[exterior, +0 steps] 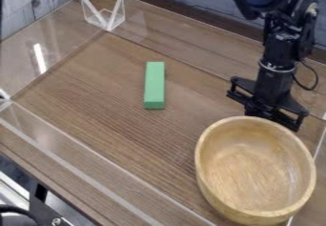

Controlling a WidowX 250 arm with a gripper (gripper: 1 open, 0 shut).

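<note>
My gripper [265, 110] is at the right of the table, low and just behind a large tan bowl [254, 197]; its fingertips are partly hidden at the bowl's back rim, so contact cannot be told. Nothing shows held; it looks shut. A green block [154, 85] lies left of the middle of the table [102, 125], apart from both.
A clear plastic corner piece stands at the back left. A wall runs along the back. The left and middle of the table are mostly clear, and the table's edge shows at the lower left.
</note>
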